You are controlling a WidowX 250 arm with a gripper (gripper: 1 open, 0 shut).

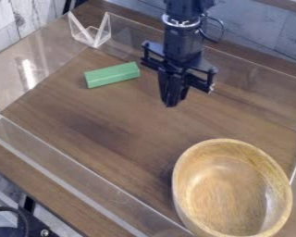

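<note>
My gripper point(174, 93) hangs point-down over the back middle of the wooden table point(114, 130); its fingertips are small and dark, and I cannot tell whether they are open or shut. A green block point(112, 76) lies to the left of it, apart from it. A wide wooden bowl point(232, 190) stands at the front right.
A clear wire-like holder or stand point(92, 28) is at the back left. Clear low walls edge the table. The middle and front left of the table are free. A dark cable lies at the bottom left corner.
</note>
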